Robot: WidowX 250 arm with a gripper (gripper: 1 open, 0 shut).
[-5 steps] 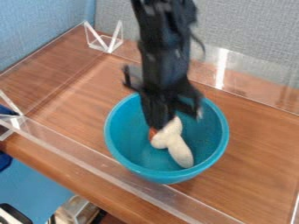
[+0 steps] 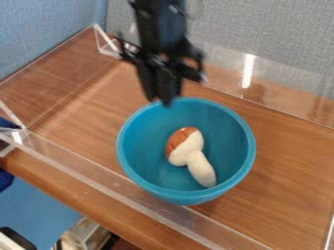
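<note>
A teal bowl (image 2: 229, 178) sits on the wooden surface, holding a toy mushroom (image 2: 192, 156) with a cream stem and red-orange cap. My gripper (image 2: 166, 91), dark and motion-blurred, hangs above the back rim of the bowl, apart from the mushroom. Its fingers appear close together, with nothing seen between them.
Clear low walls border the wooden surface (image 2: 72, 112), which has free room left of and behind the bowl. A dark blue item (image 2: 6, 132) lies at the left edge. A grey speckled wall stands behind.
My gripper rose from over the bowl toward the back, to above the back rim. The bowl and mushroom look unmoved.
</note>
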